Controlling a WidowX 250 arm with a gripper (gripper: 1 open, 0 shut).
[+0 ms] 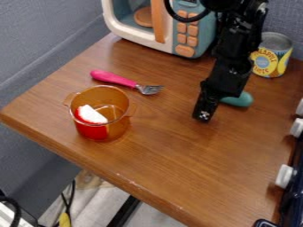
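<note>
My black gripper (204,112) reaches down to the wooden table just right of its middle, beside a teal cylindrical object (238,99) that is partly hidden behind it; whether the fingers are open or shut I cannot tell. An orange translucent pot (102,127) with a white item (91,113) inside stands at the left of the table. A pink-handled fork (119,80) lies behind the pot.
A toy microwave (144,18) stands at the back, a can (271,62) at the back right. A dark appliance with white knobs (291,186) lines the right edge. The table's front middle (190,173) is clear.
</note>
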